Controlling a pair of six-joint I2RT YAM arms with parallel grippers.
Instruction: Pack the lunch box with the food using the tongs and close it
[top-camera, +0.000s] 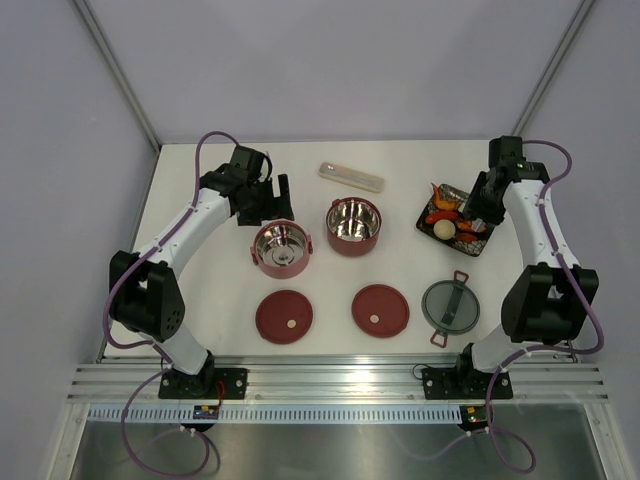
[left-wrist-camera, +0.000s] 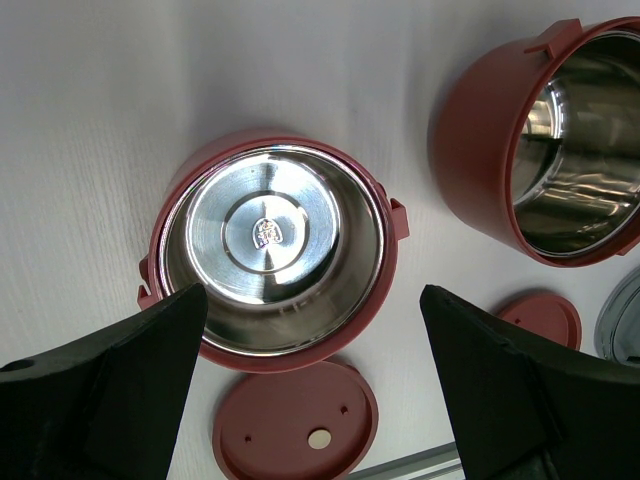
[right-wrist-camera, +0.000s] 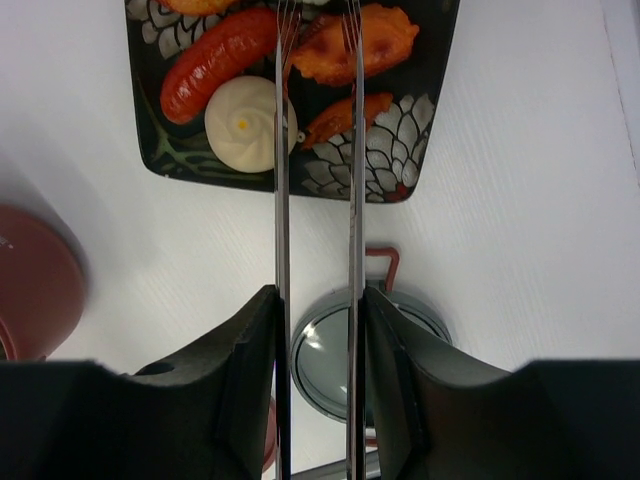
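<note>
A black patterned tray (right-wrist-camera: 174, 157) of food sits at the right, holding a sausage (right-wrist-camera: 215, 65), a pale bun (right-wrist-camera: 240, 130) and orange fried pieces (right-wrist-camera: 355, 45). My right gripper, with long metal tongs, is over the tray, its tips part open around the fried food; a grip cannot be confirmed. My left gripper is open above a red lunch-box pot (left-wrist-camera: 170, 195) with a steel inside, nothing between its fingers. A second red pot (left-wrist-camera: 475, 140) stands to its right.
Two red lids (top-camera: 284, 325) (top-camera: 391, 310) and a grey lid (top-camera: 441, 297) lie along the front. A pale flat bar (top-camera: 350, 176) lies at the back. The table's back left corner is clear.
</note>
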